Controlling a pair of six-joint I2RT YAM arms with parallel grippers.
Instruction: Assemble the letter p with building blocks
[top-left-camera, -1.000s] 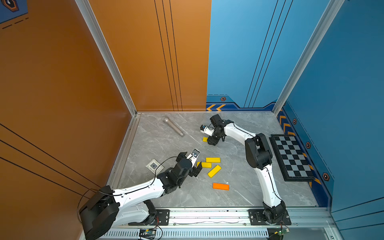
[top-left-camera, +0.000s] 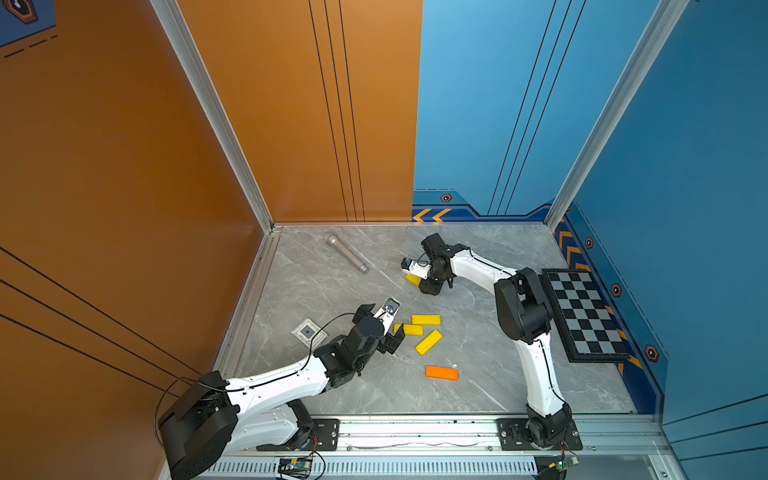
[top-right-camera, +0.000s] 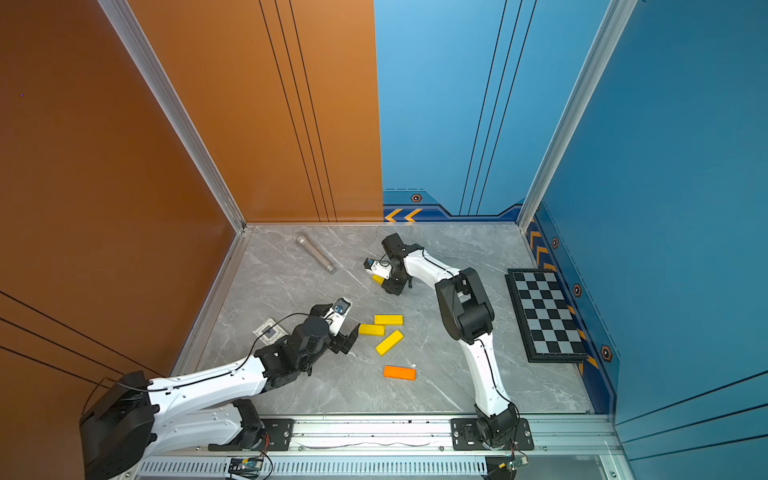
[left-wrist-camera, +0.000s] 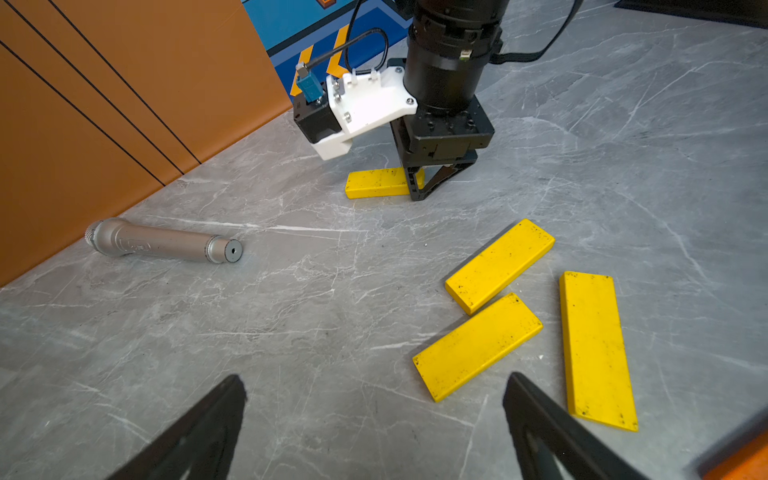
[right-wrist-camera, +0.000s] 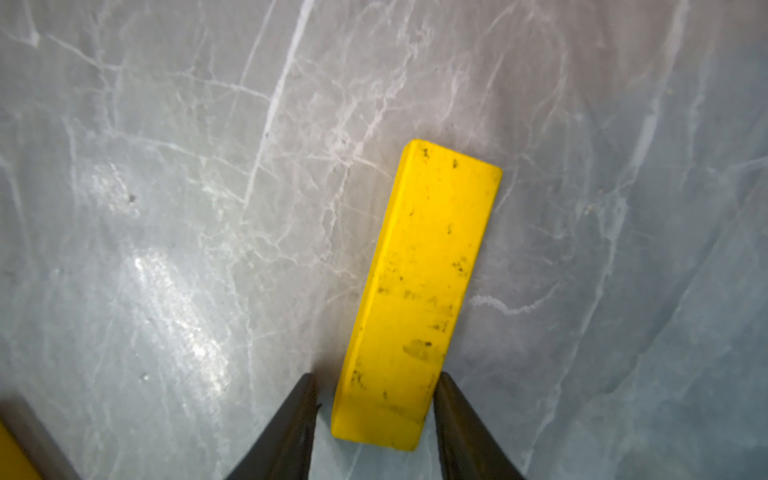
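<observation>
One yellow block (right-wrist-camera: 416, 296) lies at the back of the table, its near end between the fingers of my right gripper. A narrow gap shows on the block's left; the right finger is close to it or touching. My left gripper is wide open, nothing between its fingers. Ahead of it lie two yellow blocks close together, the farther block (left-wrist-camera: 500, 264) and the nearer block (left-wrist-camera: 477, 344). A third yellow block (left-wrist-camera: 596, 348) lies at an angle to their right. Nearer the front edge is an orange block (top-left-camera: 441, 373).
A grey microphone (left-wrist-camera: 164, 242) lies at the back left. Beside the left arm is a small pale square object (top-left-camera: 309, 333). A chessboard (top-left-camera: 584, 314) stands at the far right. Open table separates the blocks from the chessboard.
My right gripper has shifted slightly toward the front and right. The yellow block at it now shows more tilted, its visible end slightly to the right. My left arm has stayed still.
</observation>
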